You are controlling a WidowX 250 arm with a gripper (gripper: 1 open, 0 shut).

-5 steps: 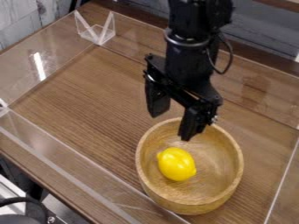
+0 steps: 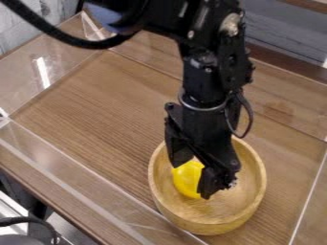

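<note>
A yellow object [image 2: 190, 178] lies in a round tan wooden bowl [image 2: 220, 219] at the lower middle. My black gripper [image 2: 202, 153] is lowered over the bowl, just above the yellow object, and covers part of it from view. The gripper is open; whether its fingers touch the object cannot be told.
The wooden table [image 2: 79, 100] is clear to the left of the bowl. A raised edge runs along the back at the upper right. Dark cables arch over the upper left.
My gripper has moved down and toward the near side, into the bowl over the yellow object, which it now partly hides.
</note>
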